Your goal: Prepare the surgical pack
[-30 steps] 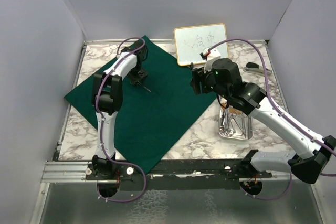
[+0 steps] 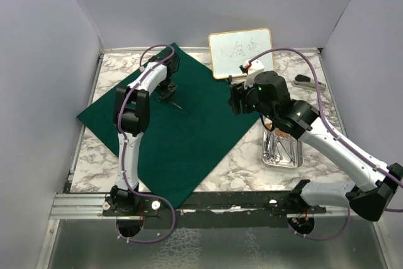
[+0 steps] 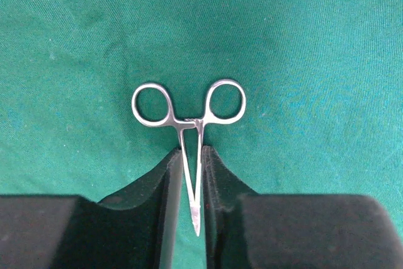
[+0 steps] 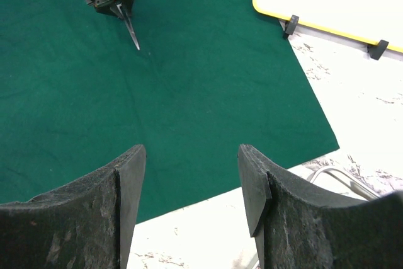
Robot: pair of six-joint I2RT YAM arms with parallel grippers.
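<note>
A silver hemostat (image 3: 221, 118) lies on the green drape (image 2: 182, 143), its rings upward in the left wrist view. My left gripper is low over it, fingers close around the shanks below the rings; whether they grip it is unclear. In the top view that gripper (image 2: 166, 92) mostly hides the instrument, leaving its tip showing. My right gripper stands open above the right side, nothing between its fingers. A steel tray (image 2: 283, 159) of instruments sits beneath the right arm at the table's right.
A whiteboard (image 2: 239, 48) with writing stands at the back. A dark-handled object (image 2: 308, 83) lies at the back right. The middle and front of the drape are clear. Grey walls bound the table on the sides and back.
My left arm has shifted very slightly at the drape's back left. The right arm looks unmoved.
</note>
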